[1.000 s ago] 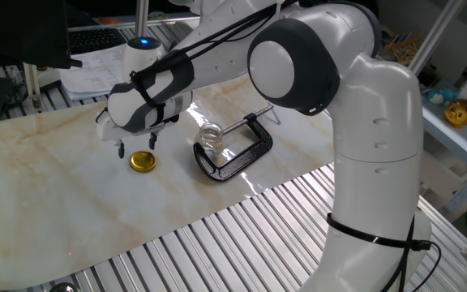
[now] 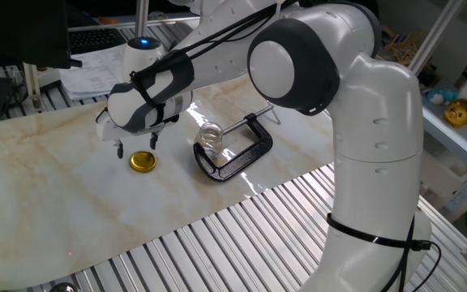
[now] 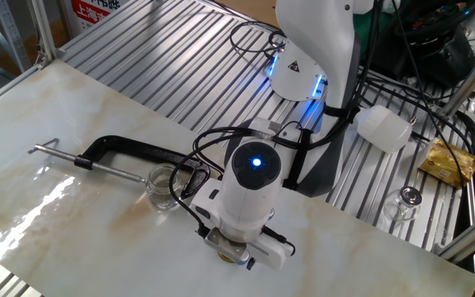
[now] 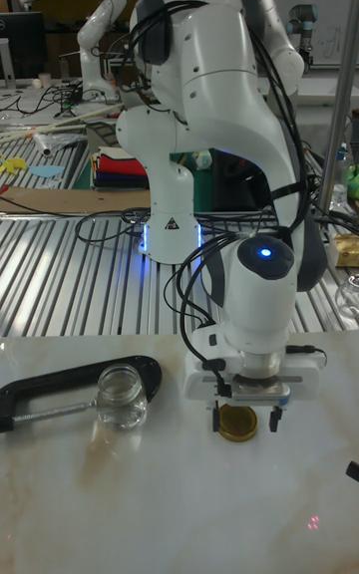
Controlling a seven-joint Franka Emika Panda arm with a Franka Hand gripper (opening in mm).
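Observation:
A round golden lid [image 2: 143,161] lies flat on the marbled tabletop. My gripper [image 2: 137,148] is above it, fingers pointing down and spread wide, with nothing held. From the front, the lid [image 4: 237,424] shows between and below the two dark fingertips of the gripper [image 4: 245,420]. In the second exterior view the lid [image 3: 226,258] is mostly covered by the hand. An open glass jar [image 4: 121,397] stands upright beside a black C-clamp [image 2: 235,159]; the clamp's screw [image 3: 114,170] ends at the jar [image 3: 164,186]. Whether screw and jar touch, I cannot tell.
Behind the tabletop runs a slatted metal bench [image 3: 171,62]. It bears another small jar [image 3: 403,203], a white container [image 3: 383,129] and a golden packet [image 3: 449,162]. Bare marbled surface [image 2: 47,203] lies around the lid. A small dark object sits at the right edge [image 4: 354,471].

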